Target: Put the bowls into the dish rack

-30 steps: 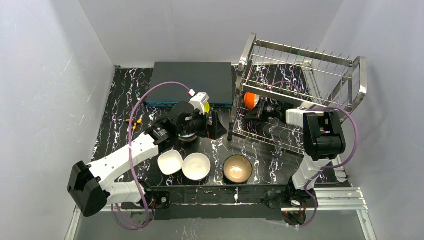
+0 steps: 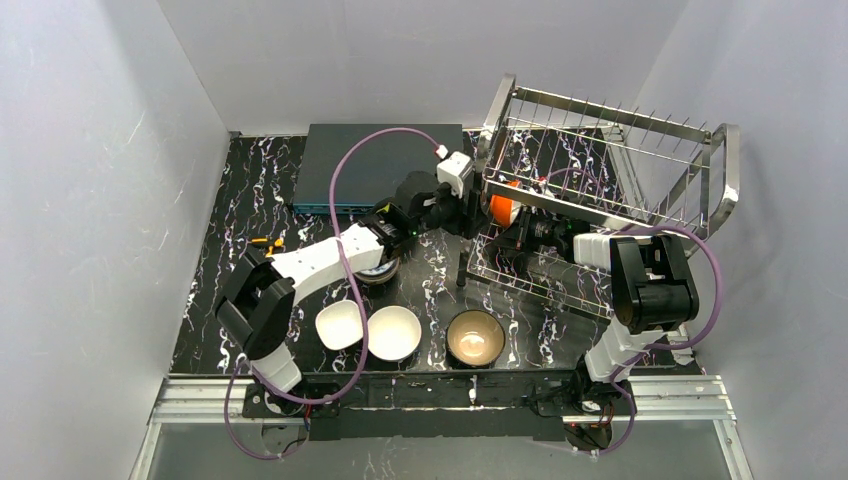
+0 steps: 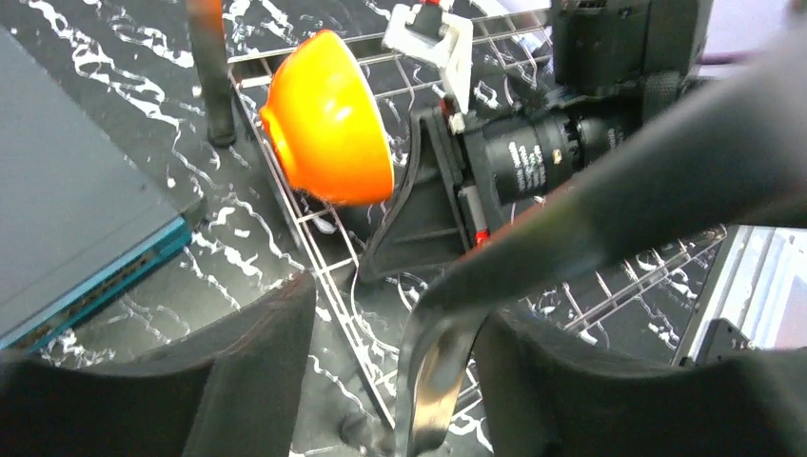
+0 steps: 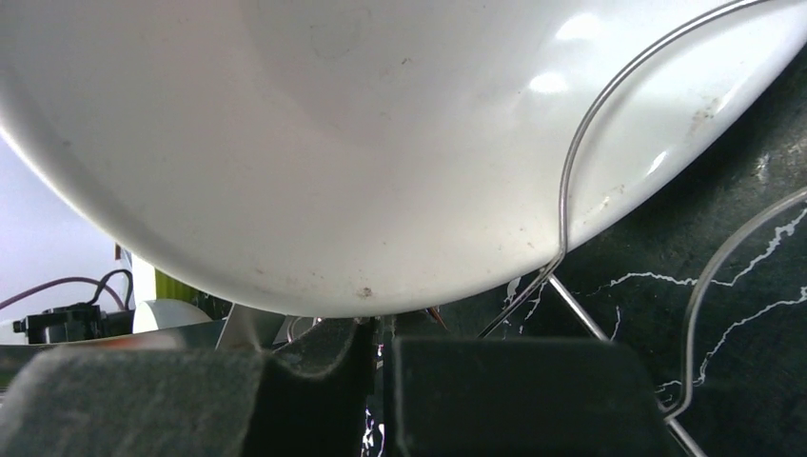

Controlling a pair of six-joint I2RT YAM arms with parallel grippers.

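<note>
My left gripper (image 2: pixel 466 212) is at the rack's left post, fingers apart around the metal frame (image 3: pixel 447 324) in the left wrist view; whether they touch it is unclear. My right gripper (image 2: pixel 520 235) reaches into the lower tier of the dish rack (image 2: pixel 620 120), beside an orange bowl (image 3: pixel 328 124) tilted on its side. The right wrist view shows its fingers close together, below a large white surface (image 4: pixel 285 143), apparently a bowl's inside, with wire prongs; what they grip is hidden. White bowls (image 2: pixel 393 332) (image 2: pixel 340 323) and a brown bowl (image 2: pixel 475 338) stand at the front.
A dark flat box (image 2: pixel 370 150) lies at the back, more dishes (image 2: pixel 378 268) are partly under the left arm, and a yellow tool (image 2: pixel 265 242) lies at the left. Grey walls close the sides.
My left arm has moved right and toward the back, to the rack's left post. The rack is slightly further right than about a second ago, and so is the right arm.
</note>
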